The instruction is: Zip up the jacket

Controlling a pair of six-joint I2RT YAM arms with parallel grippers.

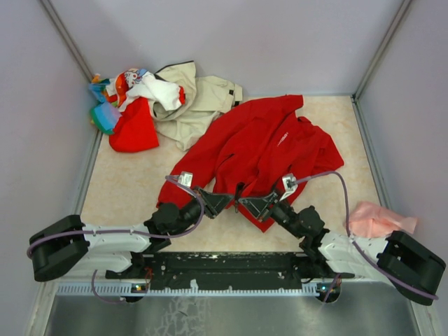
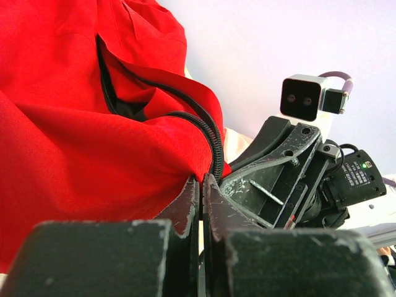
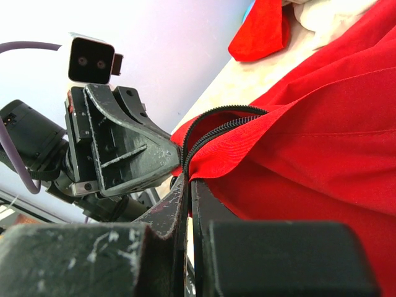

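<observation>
The red jacket [image 1: 266,147] lies spread in the middle, its lower front edge drawn up between my two grippers, which face each other closely. In the left wrist view my left gripper is shut on the hem at the end of the black zipper tape [image 2: 213,145], which arches back into the cloth. In the right wrist view my right gripper is also shut on the zipper's end [image 3: 204,139] and red fabric beside it. Whether the slider is engaged is hidden by the fingertips.
A pile of beige, white and colourful clothes [image 1: 168,105] lies at the back left. A pink cloth [image 1: 381,218] lies at the right edge. Bare table [image 1: 119,185] shows at left. Walls enclose the back and sides.
</observation>
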